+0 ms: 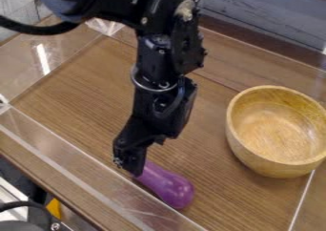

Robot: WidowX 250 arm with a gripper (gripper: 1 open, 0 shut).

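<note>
My black gripper (143,144) reaches down from the top centre over the wooden tabletop, its fingertips low just above the upper left end of a purple eggplant-like object (166,185). That object lies near the front edge, partly hidden by the fingers. Whether the fingers touch it is unclear. The gripper appears open, with nothing clearly between its fingers.
A wooden bowl (274,130) stands on the right. The table (71,101) is clear to the left. A pale wall is at the back, and the table's edge with dark cables is at the lower left.
</note>
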